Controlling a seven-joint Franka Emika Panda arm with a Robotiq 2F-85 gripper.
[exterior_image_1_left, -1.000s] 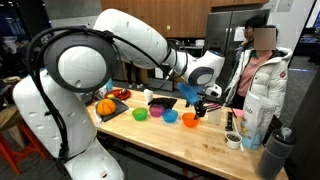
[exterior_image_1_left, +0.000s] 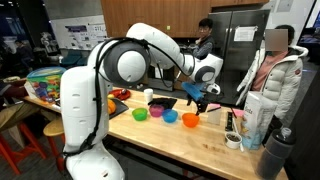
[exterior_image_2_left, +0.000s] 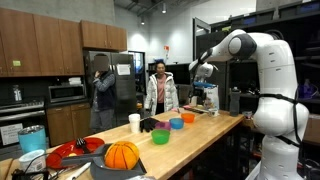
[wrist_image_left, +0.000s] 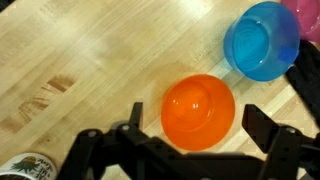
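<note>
An orange bowl (wrist_image_left: 198, 112) lies under my gripper in the wrist view, with bare table around most of it. The fingers stand wide apart and nothing is between them. In exterior view 1 the gripper (exterior_image_1_left: 201, 103) hangs above the orange bowl (exterior_image_1_left: 190, 120), apart from it. A blue bowl (wrist_image_left: 262, 41) sits close beside the orange one, and a pink bowl (wrist_image_left: 302, 15) is partly cut off at the corner. The green bowl (exterior_image_1_left: 140, 114) stands farther left in exterior view 1.
A basketball (exterior_image_2_left: 123, 155) sits near a dark tray in exterior view 2. A cup with a patterned top (wrist_image_left: 28, 167) is at the wrist view's lower left. A dark bottle (exterior_image_1_left: 274, 152) and a white and blue package (exterior_image_1_left: 256, 120) crowd the right end. The table's front is clear.
The arm has moved, but the bowls show little or no movement. One person behind the table has moved leftward behind the arm; the other, in white, has shifted slightly.
</note>
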